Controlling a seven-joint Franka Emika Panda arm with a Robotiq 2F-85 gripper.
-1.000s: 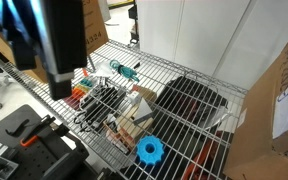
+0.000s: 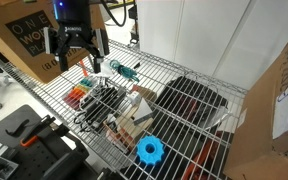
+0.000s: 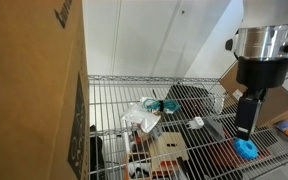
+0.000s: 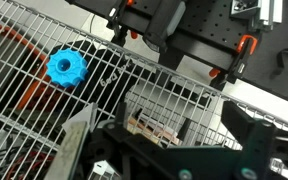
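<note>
My gripper (image 2: 80,66) hangs above the left part of a wire rack (image 2: 189,70), its fingers wide apart and nothing between them. In the wrist view the dark fingers (image 4: 246,143) reach in from the bottom edge over the wires. A blue scalloped disc (image 2: 150,150) rests at the rack's front. Near the middle lie a white angular piece (image 2: 139,108) and a tan block (image 2: 134,126). Behind these is a teal object (image 2: 127,72). Dark tangled items (image 2: 102,103) lie below and right of the gripper in exterior view 1.
Cardboard boxes stand at the back left (image 2: 24,42) and on the right (image 2: 267,125). Dark flat items (image 2: 194,100) cover part of the rack's right side. Black clamps with orange parts (image 4: 246,47) sit beyond the rack's edge. Bare wires show along the back.
The gripper has drawn away from exterior view 1's camera, appearing smaller and farther back over the rack's left side. It stays open. The objects on the rack look unmoved.
</note>
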